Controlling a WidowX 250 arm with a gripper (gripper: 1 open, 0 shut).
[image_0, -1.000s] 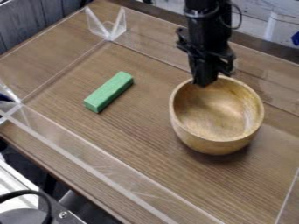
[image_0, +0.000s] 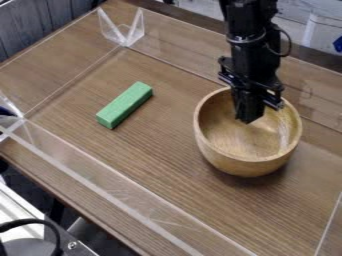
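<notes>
My black gripper (image_0: 247, 105) reaches down from the top over a wooden bowl (image_0: 246, 150), its tip at the bowl's back, inside the rim. The fingers look close together, with nothing seen between them, though the dark shape makes this hard to make out. A green block (image_0: 124, 105) lies on the wooden table to the left of the bowl.
The wooden table (image_0: 134, 200) is largely clear left of and in front of the bowl. Clear plastic pieces sit at the back left and left edge. Black cables lie at the bottom-left corner.
The gripper has moved a little lower toward the bowl over the last second. The bowl and green block look unmoved.
</notes>
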